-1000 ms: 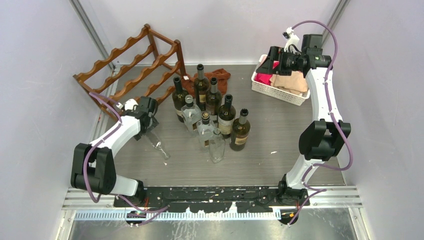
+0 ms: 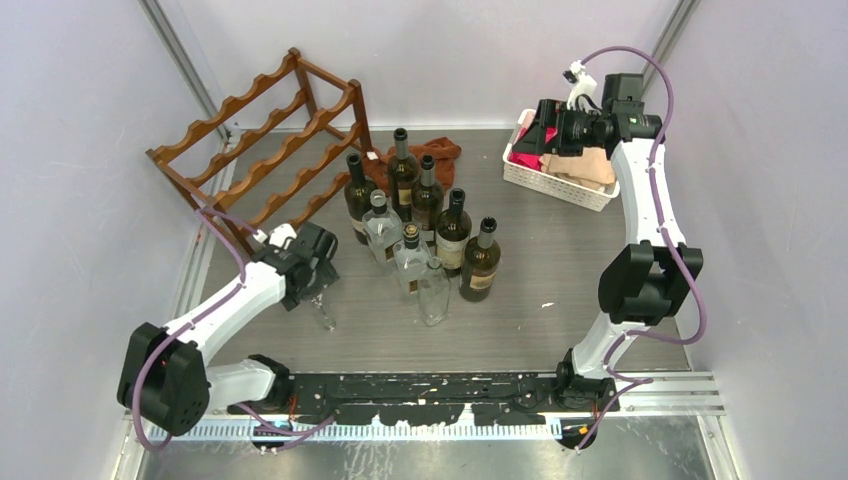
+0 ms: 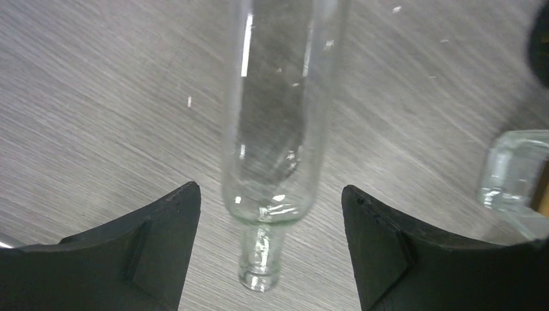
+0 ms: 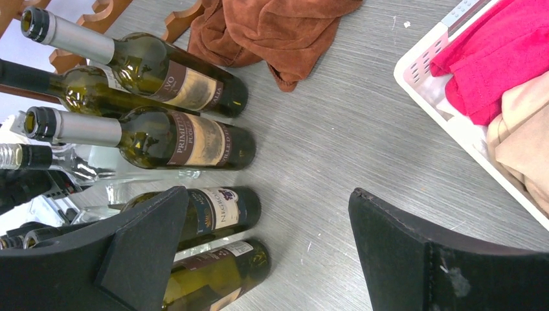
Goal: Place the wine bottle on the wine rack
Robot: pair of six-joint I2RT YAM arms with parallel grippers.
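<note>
A clear empty bottle [image 3: 272, 149] lies on its side on the table, its neck [image 2: 322, 312] pointing toward the front in the top view. My left gripper hovers over it, open, a finger on each side near the shoulder and neck, apparently not touching. The wooden wine rack [image 2: 262, 122] stands empty at the back left, behind that gripper. My right gripper [image 2: 548, 138] is open above the white basket, nothing between its fingers.
Several dark and clear bottles [image 2: 480, 260] stand upright in the middle. A brown cloth [image 4: 272, 32] lies behind them. A white basket [image 2: 560, 185] holds cloths at the back right. The table's front right is clear.
My left gripper has moved slightly toward the front and right over the lying bottle, which has shifted slightly. The right arm has barely moved.
</note>
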